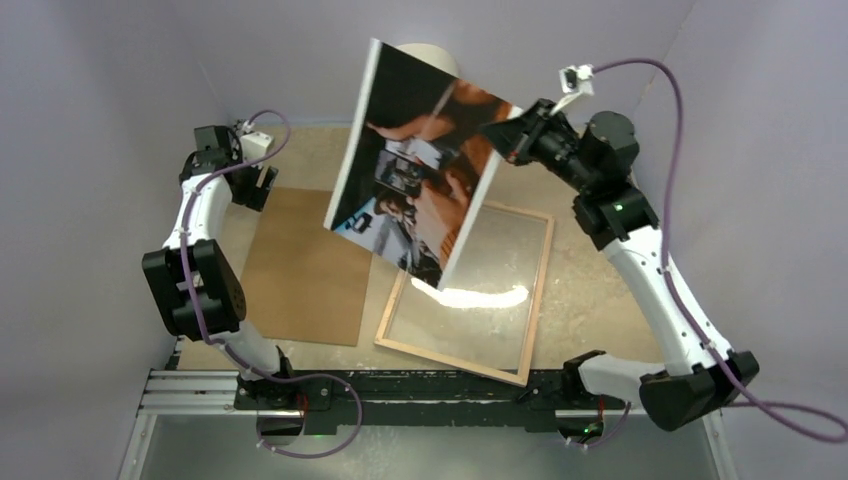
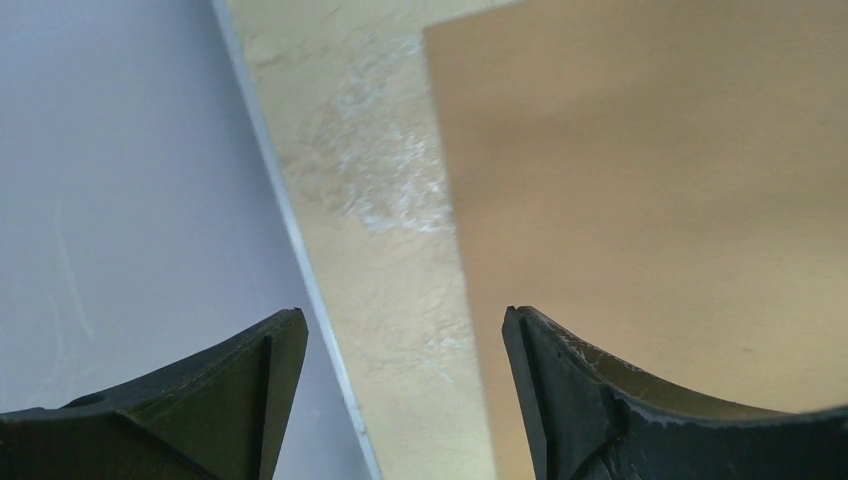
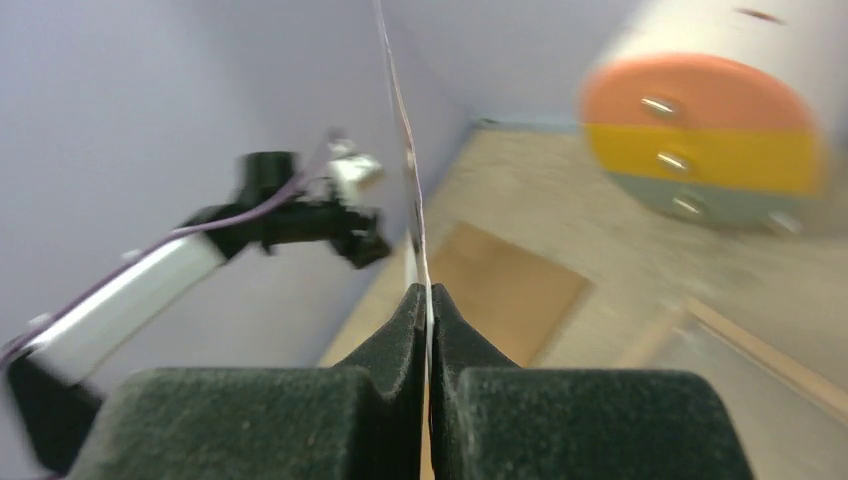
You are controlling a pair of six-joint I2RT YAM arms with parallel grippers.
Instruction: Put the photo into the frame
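Observation:
The photo (image 1: pixel 410 180), a large print with white side borders, hangs tilted high above the table in the top view. My right gripper (image 1: pixel 512 138) is shut on its upper right corner. From the right wrist, the photo (image 3: pixel 414 190) appears edge-on as a thin strip, running down between the closed fingers. Below and to the right lies the wooden frame (image 1: pixel 546 275) with its clear pane, its upper left part hidden behind the photo. At the table's left side my left gripper stands open and empty, its fingers apart above the brown board's edge.
The brown backing board (image 1: pixel 305 270) lies bare on the left of the table. A small drawer cabinet (image 3: pixel 700 130) stands at the back, mostly covered by the photo in the top view. Walls enclose the table on its left, back and right sides.

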